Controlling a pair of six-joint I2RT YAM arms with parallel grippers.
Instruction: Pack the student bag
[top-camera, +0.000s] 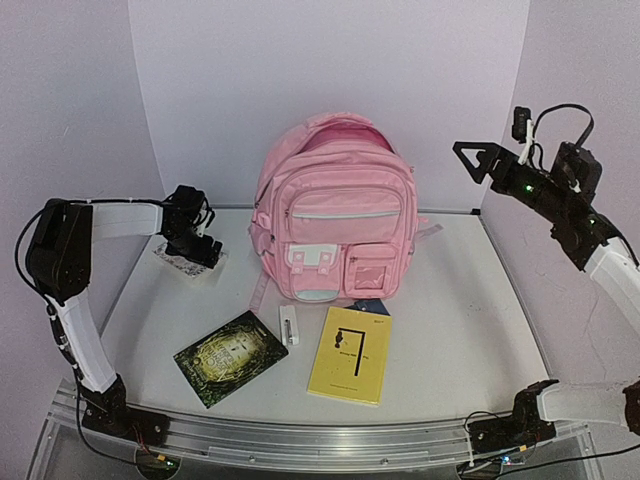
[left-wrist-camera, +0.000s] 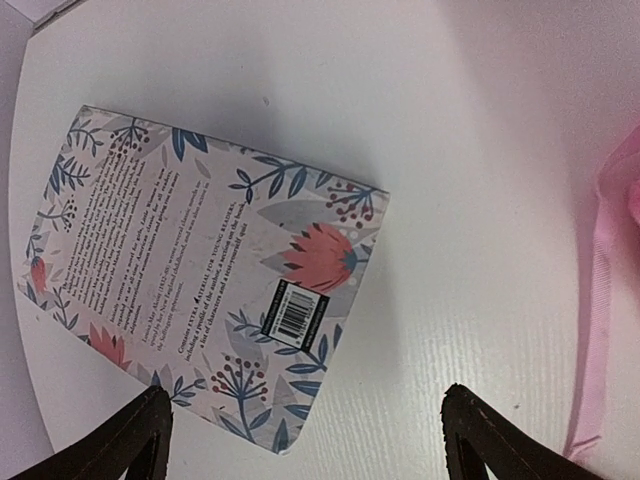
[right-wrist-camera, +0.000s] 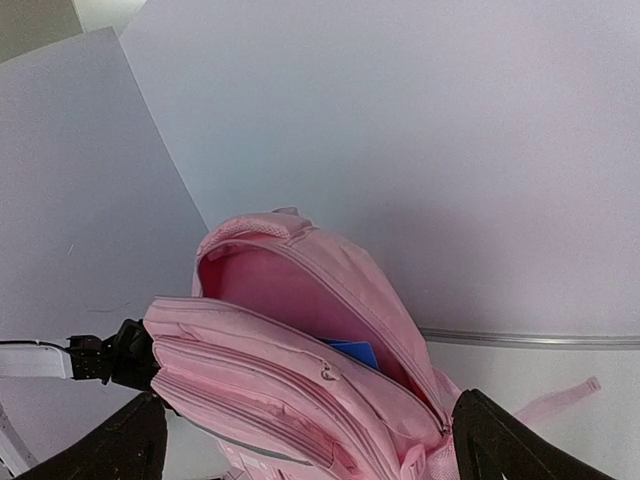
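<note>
The pink backpack (top-camera: 345, 220) stands upright at the back middle, its top gaping; a blue item (right-wrist-camera: 354, 351) shows inside it. A white floral book (left-wrist-camera: 200, 270) lies flat at the left of the table. Over that book hangs my left gripper (top-camera: 209, 247), open and empty, its fingers wide apart in the left wrist view. Up at the right, clear of the backpack, my right gripper (top-camera: 468, 162) is open with nothing between its fingers. In front lie a dark green book (top-camera: 231, 358), a white stapler-like item (top-camera: 289, 326) and a yellow book (top-camera: 350, 355).
A dark blue item (top-camera: 372, 306) lies partly under the yellow book's far edge. One pink strap (left-wrist-camera: 597, 330) trails on the table between the floral book and the backpack. Walls close in the sides and back. The table's right side is bare.
</note>
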